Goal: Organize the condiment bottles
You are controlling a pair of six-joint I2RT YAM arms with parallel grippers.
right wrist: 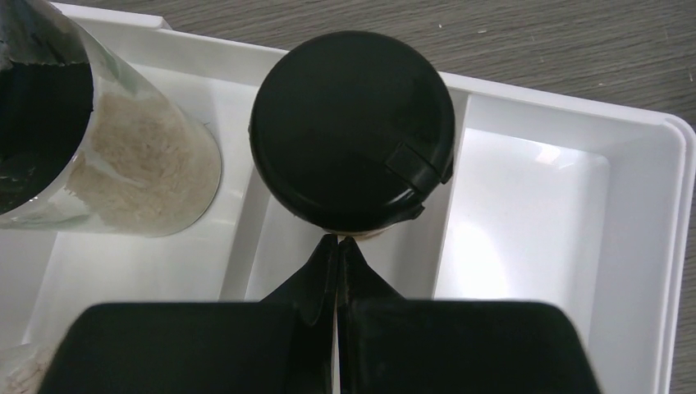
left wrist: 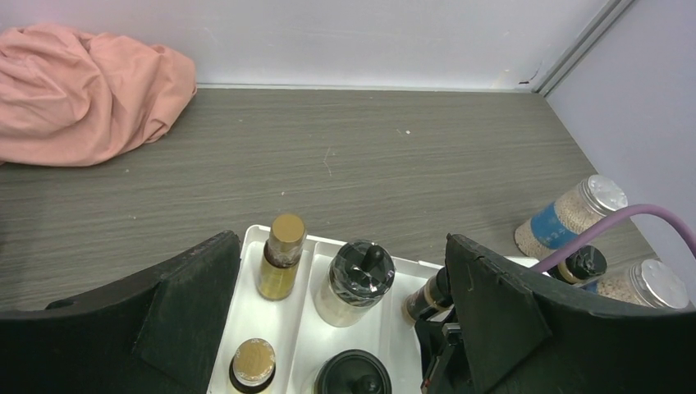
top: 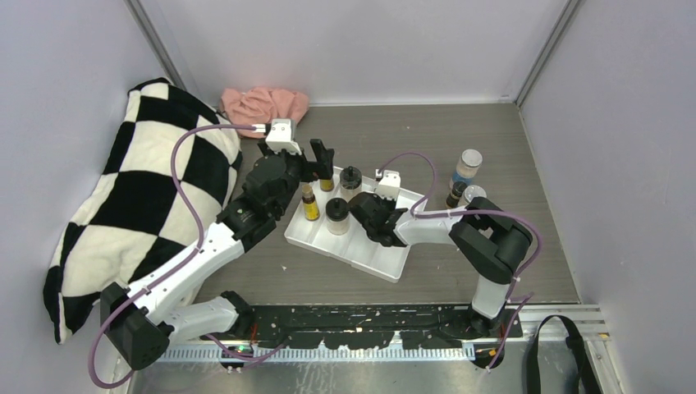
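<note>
A white divided tray (top: 373, 267) holds two yellow bottles with gold caps (left wrist: 286, 238) at its left and two clear jars with black lids (left wrist: 361, 275) beside them. In the third compartment stands a small dark-capped bottle (right wrist: 353, 131). My right gripper is inside the tray with its fingertips together, touching or almost touching the near side of that cap; nothing clear shows between them. Over the back left of the tray, my left gripper is open and empty, its fingers apart above the bottles.
On the table right of the tray are two white-lidded jars (top: 465, 167) and a dark-capped bottle (top: 456, 194). The tray's rightmost compartment (right wrist: 525, 222) looks empty. A pink cloth (top: 263, 107) and a checkered cushion (top: 135, 197) lie at the left; the table behind the tray is clear.
</note>
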